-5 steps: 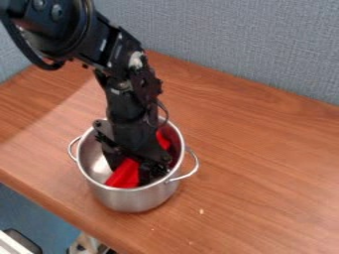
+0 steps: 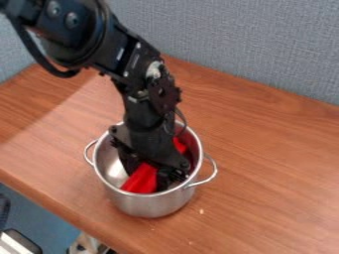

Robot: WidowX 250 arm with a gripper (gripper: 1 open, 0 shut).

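A steel pot (image 2: 149,202) with two loop handles stands on the wooden table toward the left front. My black gripper (image 2: 154,163) reaches down inside it, over a red object (image 2: 139,181) that shows below and to the right of the fingers. The fingertips are mostly hidden by the arm and the object, and what lies between them is hard to make out.
The wooden table (image 2: 265,169) is clear to the right and behind. A grey wall stands at the back. The table's edge runs along the lower left, close to the pot, with the floor beyond.
The gripper, the pot and the red object in it have shifted together a little to the right and toward the front over the last second.
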